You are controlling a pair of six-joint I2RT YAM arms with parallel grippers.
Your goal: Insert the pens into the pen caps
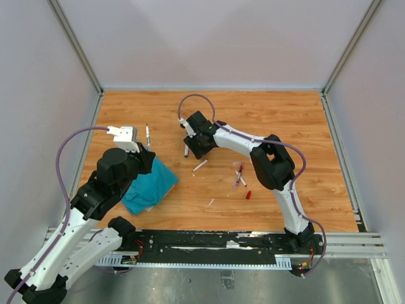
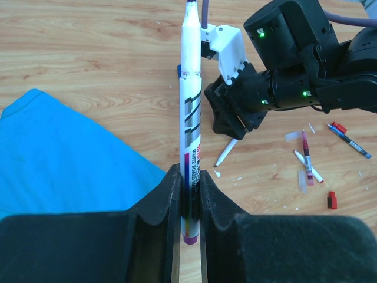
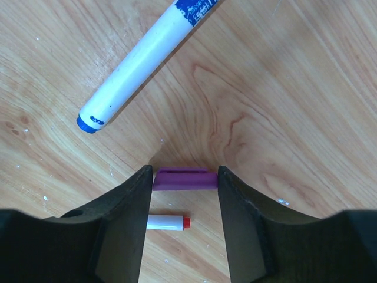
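My left gripper is shut on a whiteboard pen (image 2: 190, 106), held roughly level above the blue cloth (image 1: 152, 183), pointing to the back. My right gripper is low over the wood, its fingertips either side of a purple cap (image 3: 184, 180); whether they grip it firmly I cannot tell. Near it lie a white marker with a blue end (image 3: 136, 71) and a small red-tipped pen (image 3: 166, 221). To the right, several pens, such as the pink-red pen (image 2: 306, 153), and a red cap (image 2: 331, 199) lie loose.
The back and far right of the wooden table (image 1: 304, 114) are clear. The blue cloth covers part of the left side, under my left arm.
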